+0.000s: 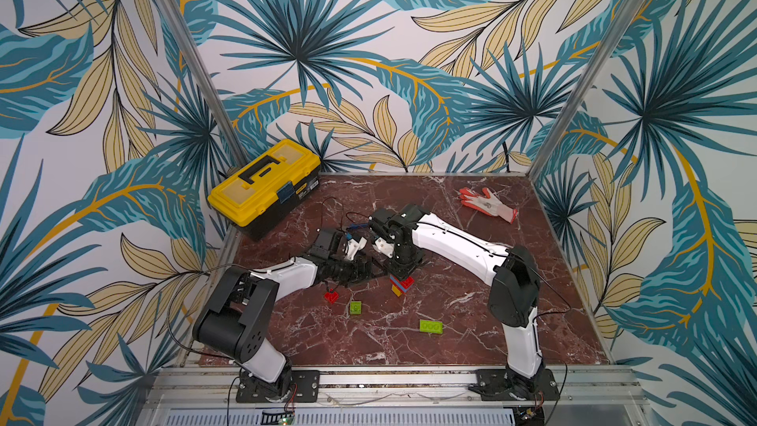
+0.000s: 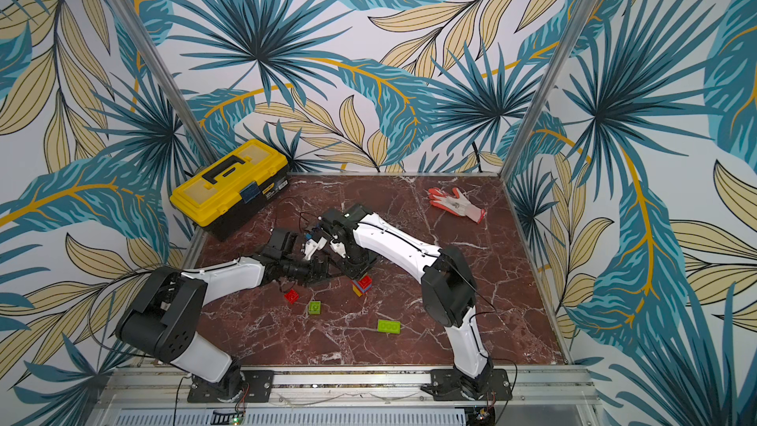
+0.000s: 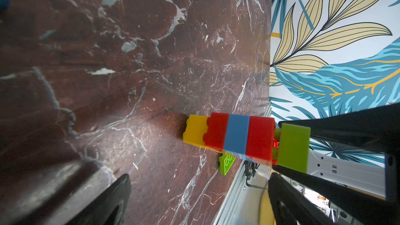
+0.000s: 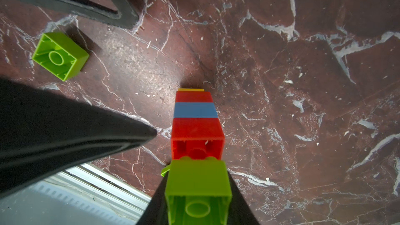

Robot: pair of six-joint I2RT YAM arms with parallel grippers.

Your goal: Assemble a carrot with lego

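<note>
My right gripper is shut on a small lime green brick [image 4: 198, 179]. The brick's studs face the hollow end of a stack [image 3: 236, 132] layered red, blue, red and yellow. In the left wrist view a narrow gap with studs shows between green and red, so I cannot tell how firmly they are joined. My left gripper stands open beside the stack, its fingers [image 3: 110, 200] wide apart and empty. On the table lie a small green brick [image 4: 60, 56], hollow side up, a longer green brick [image 1: 430, 326] and a red piece [image 1: 331, 297].
A yellow and black toolbox [image 1: 264, 181] stands at the back left. At the back right lies a red and white glove [image 1: 489, 203]. Both grippers are close together near the table's middle. The table's right front area [image 1: 520, 268] is partly under the right arm, with bare surface beyond.
</note>
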